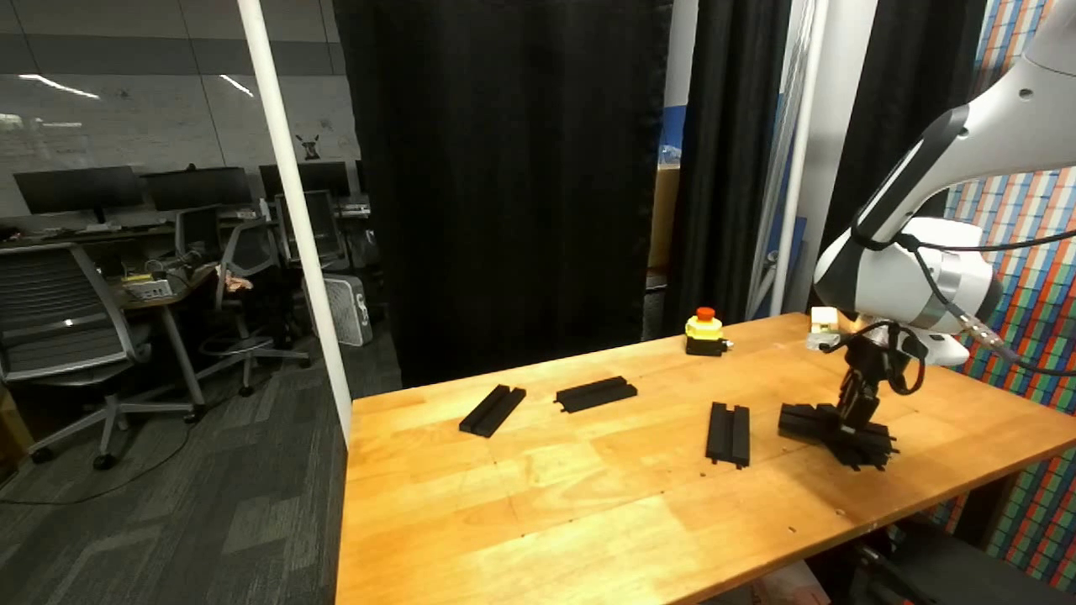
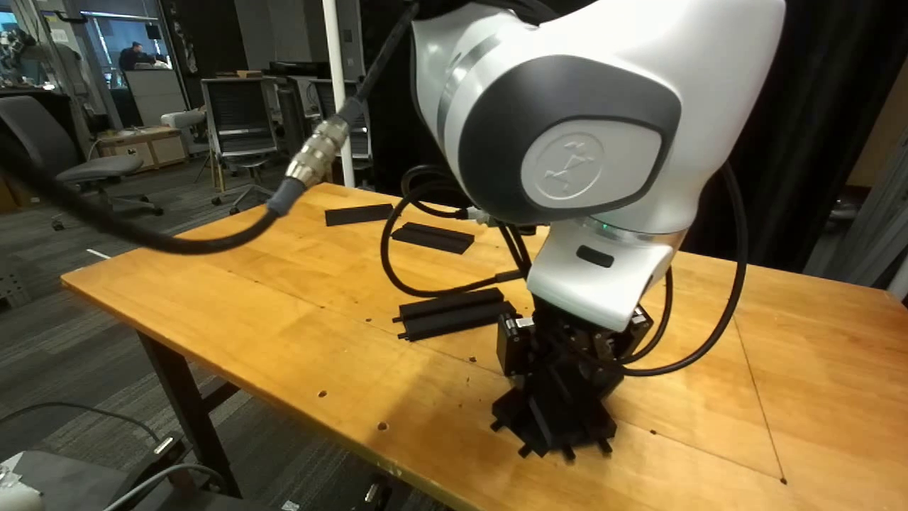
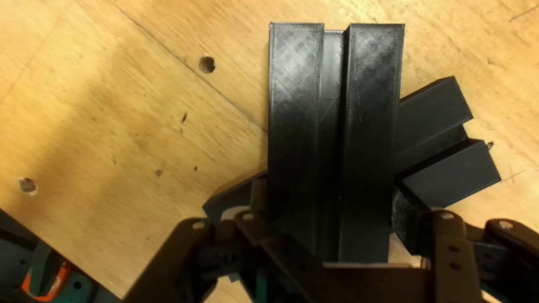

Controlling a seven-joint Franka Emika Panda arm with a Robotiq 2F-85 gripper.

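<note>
In the wrist view a black grooved track piece (image 3: 296, 101) stands out lengthwise, lying across a second black grooved piece (image 3: 454, 169) set at an angle under it. My gripper is shut on the upper piece, one finger at each long side. The lower piece shows on both sides of the upper one, its middle hidden. From outside, the crossed pieces (image 1: 802, 422) form one dark heap on the table under my gripper (image 1: 852, 423); which piece is which is hard to tell there.
A separate grooved piece (image 1: 728, 434) lies left of the heap, with two others, a middle one (image 1: 597, 394) and a far-left one (image 1: 493, 410), further off. A yellow box with a red button (image 1: 706, 331) stands at the back edge. The table's front left (image 1: 484, 524) is clear.
</note>
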